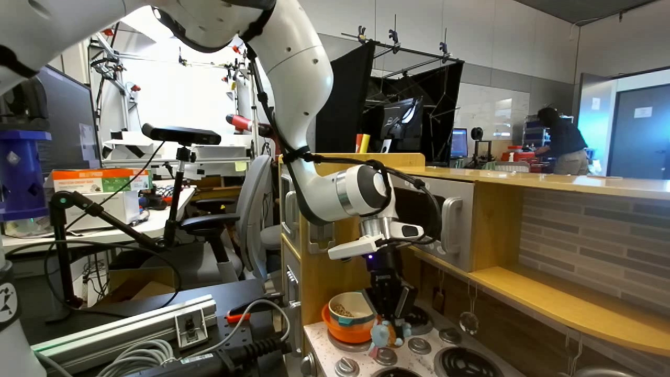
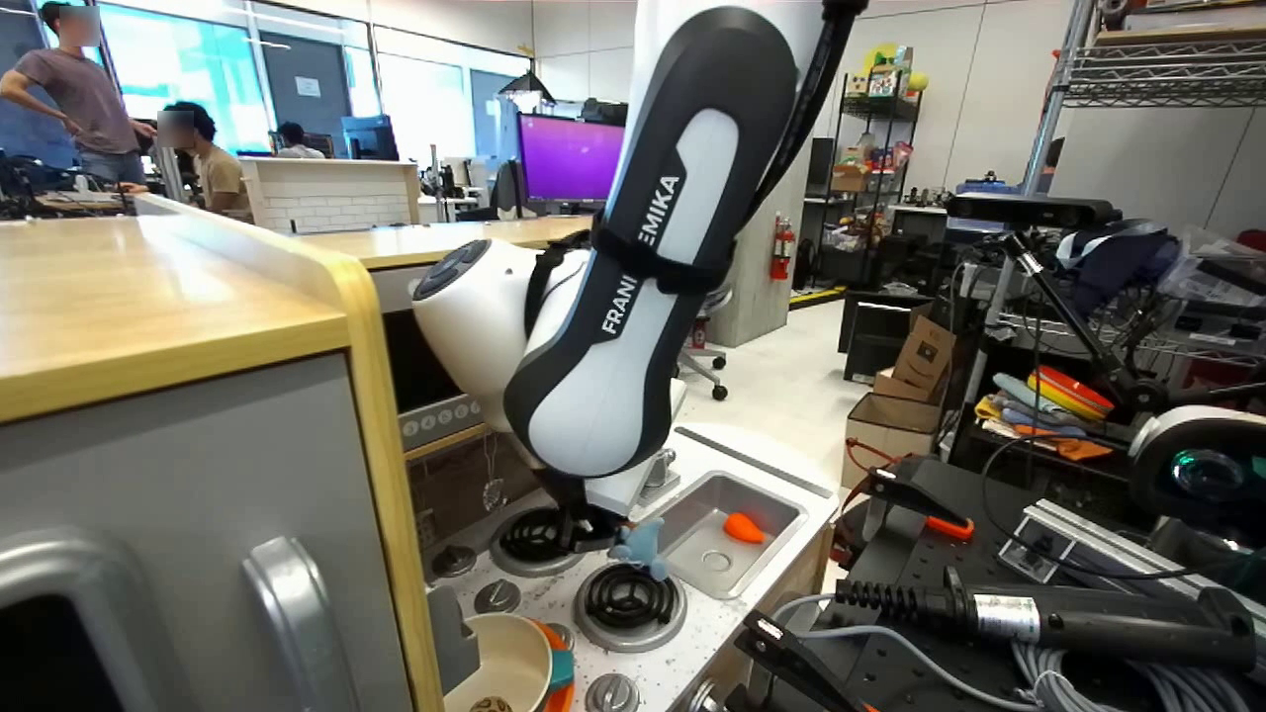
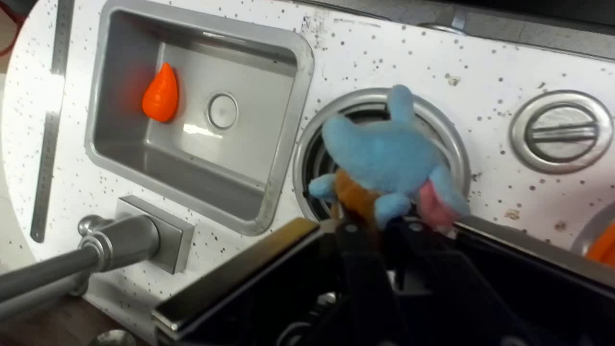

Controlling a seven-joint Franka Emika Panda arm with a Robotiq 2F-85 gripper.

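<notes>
A small blue plush toy with brown and pink parts is pinched at the tips of my gripper, which is shut on it. In the wrist view it covers part of a coil burner; the toy appears beside the burner and near the sink in exterior view 2. From the other side, the gripper points down with the toy just right of the stacked bowls. The cream bowl, with small brown bits inside, sits in an orange bowl.
An orange drop-shaped object lies in the grey sink. The faucet stands beside the sink. Stove knobs line the speckled counter, and a wooden shelf overhangs its rear.
</notes>
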